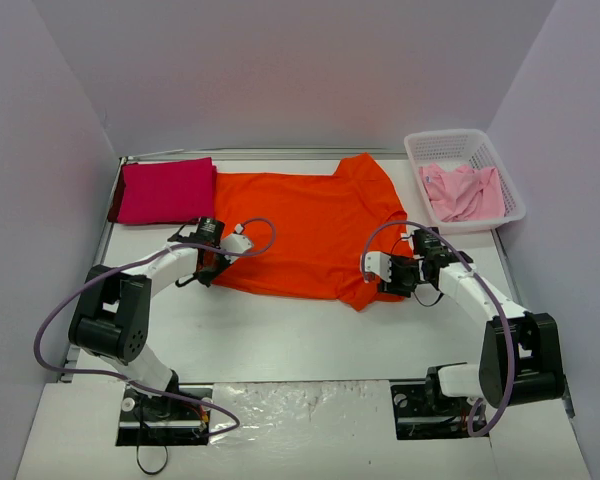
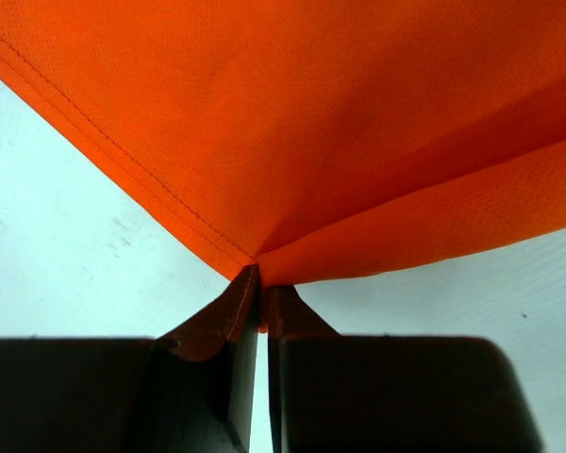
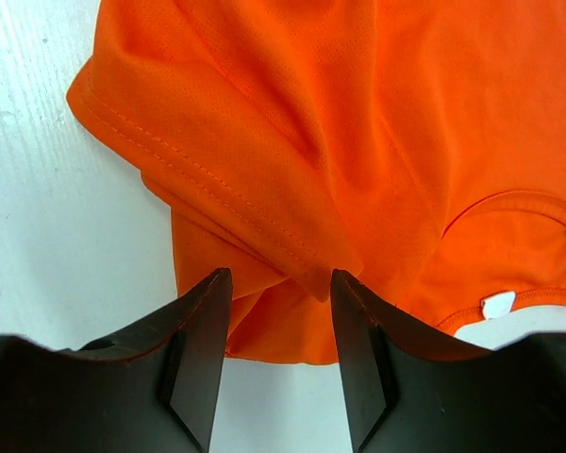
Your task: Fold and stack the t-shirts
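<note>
An orange t-shirt [image 1: 300, 230] is spread across the middle of the table. In the left wrist view, my left gripper is shut on the shirt's corner [image 2: 368, 217], where the hem folds over. At the shirt's lower right, my right gripper stands open over bunched orange fabric [image 3: 217, 189], its fingers either side of a folded edge; a small white label shows nearby. A red folded shirt [image 1: 165, 190] lies at the back left.
A white basket [image 1: 510, 200] holding pink cloth [image 1: 460, 190] stands at the back right. The front of the white table [image 1: 290, 345] is clear. Grey walls enclose the back and sides.
</note>
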